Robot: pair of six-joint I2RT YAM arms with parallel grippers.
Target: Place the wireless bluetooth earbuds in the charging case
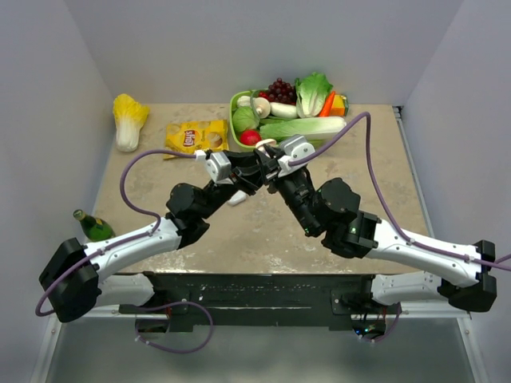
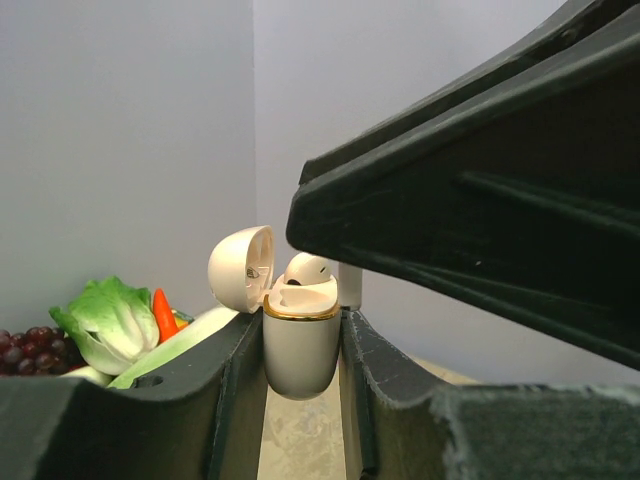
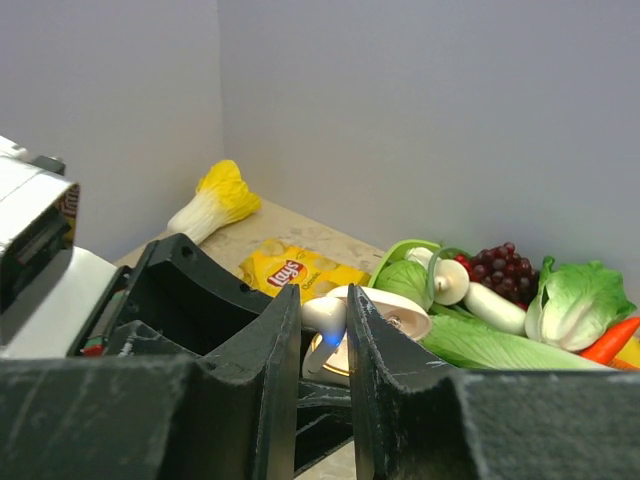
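In the left wrist view the cream charging case (image 2: 300,350) stands upright with its lid open, my left gripper shut on it. An earbud (image 2: 306,266) shows inside the case, and a white stem (image 2: 350,285) is just behind, under the big black fingers (image 2: 480,180) of the other gripper. In the right wrist view my right gripper is shut on a white earbud (image 3: 324,312), held right at the open case, with blue light on it. Whether that earbud is seated is hidden.
A green basket of vegetables (image 1: 235,120) stands at the back, with a chip bag (image 1: 192,136) and yellow cabbage (image 1: 128,120) to its left. A bottle (image 1: 94,225) stands upright at the left edge, and a small white object (image 1: 237,198) lies on the table below the grippers.
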